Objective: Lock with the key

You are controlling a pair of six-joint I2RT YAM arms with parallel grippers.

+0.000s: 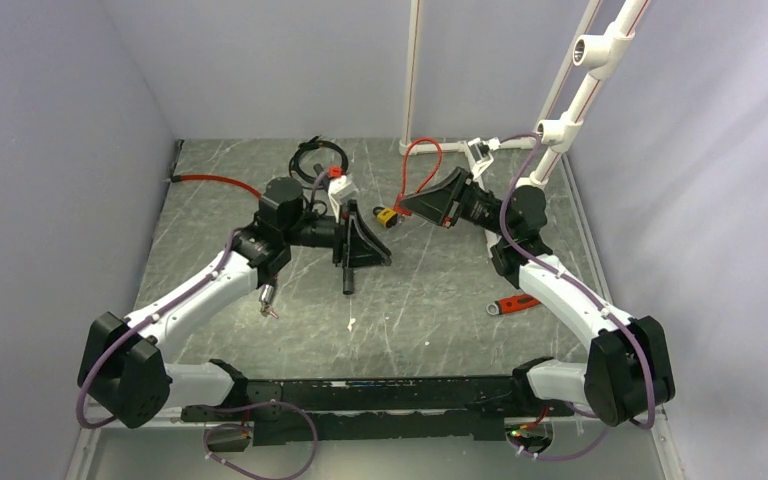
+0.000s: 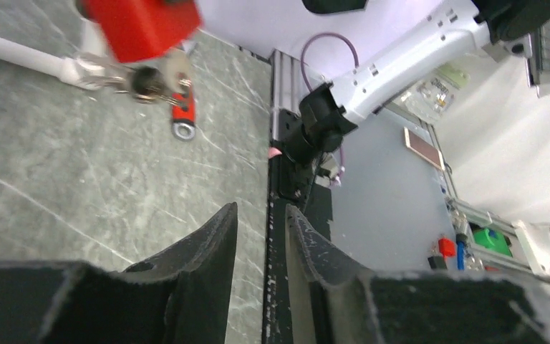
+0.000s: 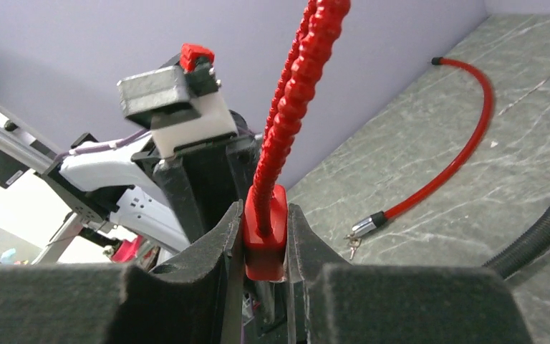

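Observation:
A red lock body (image 3: pixel 266 251) with a red cable loop (image 1: pixel 423 150) is between the fingers of my right gripper (image 1: pixel 403 206), which is shut on it. In the left wrist view, the blurred lock (image 2: pixel 143 27) is at the upper left. Metal keys (image 2: pixel 150 82) hang at its underside; whether one is inside the lock cannot be made out. My left gripper is part open, with a narrow empty gap between its fingertips. It stands lower and a little left of the lock in the top view, apart from it.
A yellow-and-black padlock (image 1: pixel 386 216) lies on the table behind the grippers. Another red cable lock with keys lies at the left. Black coiled cable (image 1: pixel 318 160) sits at the back, and a red-handled wrench (image 1: pixel 513 304) at the right. The front middle is clear.

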